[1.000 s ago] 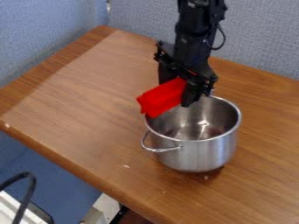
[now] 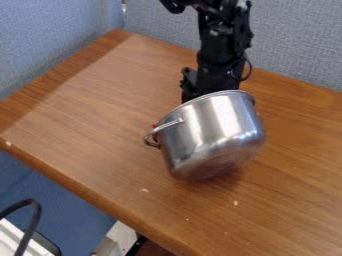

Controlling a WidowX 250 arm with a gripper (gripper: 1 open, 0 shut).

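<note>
A steel pot (image 2: 214,135) with wire handles is tilted on the wooden table, its opening turned away from the camera toward the upper left. The black gripper (image 2: 201,92) is behind the pot's raised rim, its fingers mostly hidden by the pot, so what is between them does not show. Only a small speck of red shows at the pot's left edge; the rest of the red object is hidden.
The wooden table (image 2: 80,120) is clear to the left and right of the pot. Grey padded walls stand behind it. At the lower left are a blue floor, a cable and a white object beyond the table edge.
The pot has gone from upright to tilted, its near side raised and its opening no longer visible. The gripper has moved down and left, and the red object is now almost wholly hidden.
</note>
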